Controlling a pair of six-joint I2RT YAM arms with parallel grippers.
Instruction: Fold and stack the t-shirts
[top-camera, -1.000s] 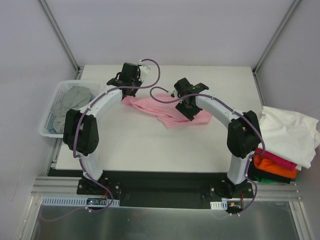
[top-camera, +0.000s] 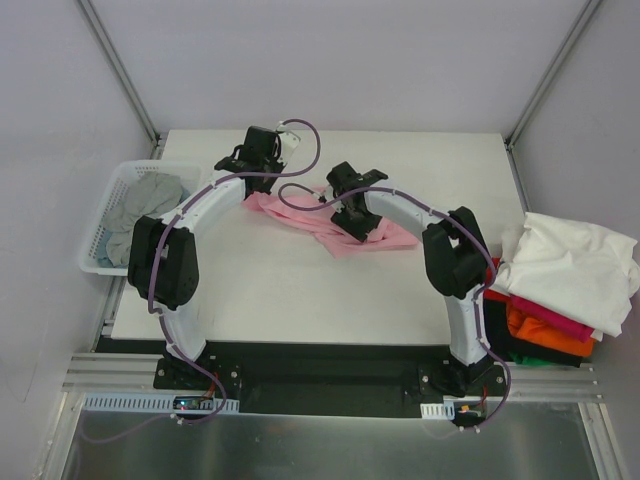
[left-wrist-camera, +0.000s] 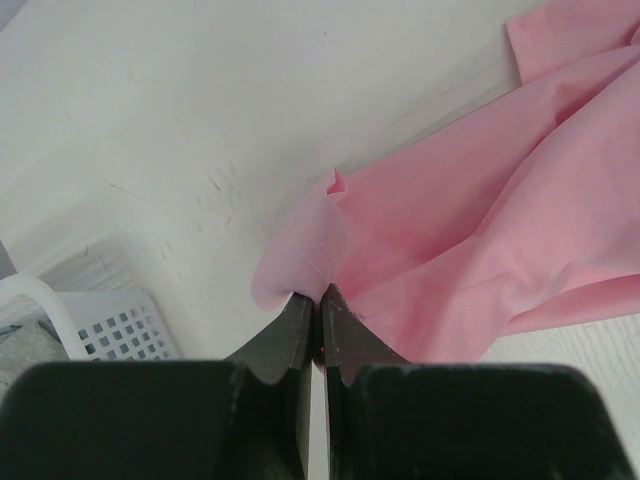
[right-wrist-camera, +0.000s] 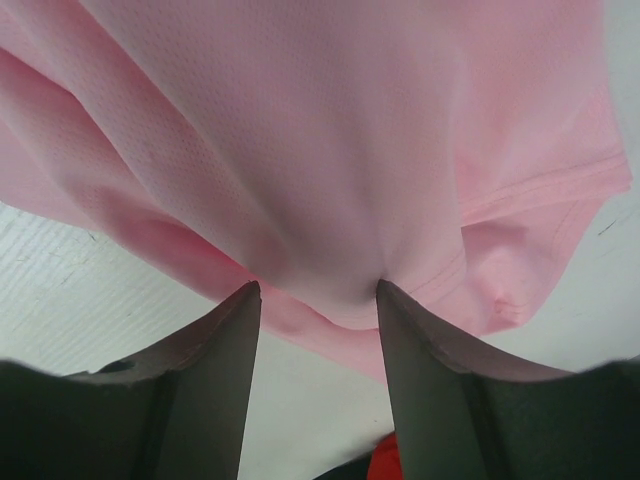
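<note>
A pink t-shirt (top-camera: 305, 216) lies crumpled and stretched out across the back half of the white table. In the left wrist view my left gripper is shut on one end of the pink cloth, with a small fold standing up from its fingertips. My right gripper has its fingers apart, pointing at the shirt's other part; a ridge of pink cloth (right-wrist-camera: 340, 230) lies just ahead of and partly between the tips, not pinched. From above, the right arm hides some of the shirt's middle.
At the left, a white basket (top-camera: 110, 215) holds grey cloth (top-camera: 150, 205). Folded shirts in white (top-camera: 570, 270), orange (top-camera: 545, 333) and other colours are stacked at the right edge. The table's front half (top-camera: 300, 300) is bare.
My right arm has moved left over the pink shirt. The left arm has stayed where it was, and the shirt lies much the same.
</note>
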